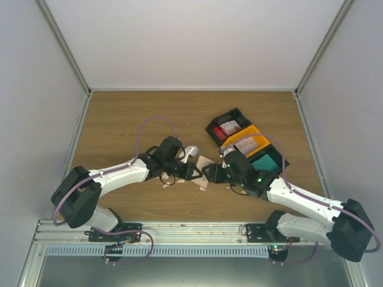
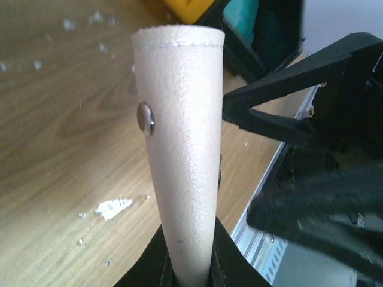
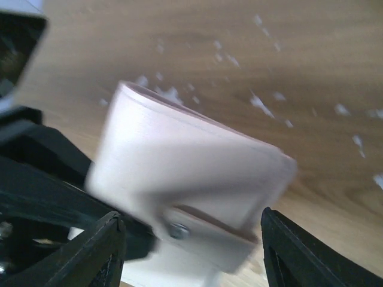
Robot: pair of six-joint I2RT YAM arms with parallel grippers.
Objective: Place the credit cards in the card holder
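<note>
My left gripper (image 1: 192, 170) is shut on the pale card holder (image 2: 177, 137), a leather-like piece with a metal snap, held up between the two arms and filling the middle of the left wrist view. My right gripper (image 1: 212, 173) stands open beside it; in the right wrist view the holder (image 3: 182, 161) lies just beyond and between its dark fingers, blurred. Red and white cards (image 1: 230, 128) sit in the back dark bin, and more pale cards (image 1: 247, 145) in the orange bin.
Three bins stand in a row on the right: dark at the back, orange (image 1: 257, 135) in the middle, dark with a teal item (image 1: 265, 164) at the front. The left and back of the wooden table (image 1: 137, 107) are clear.
</note>
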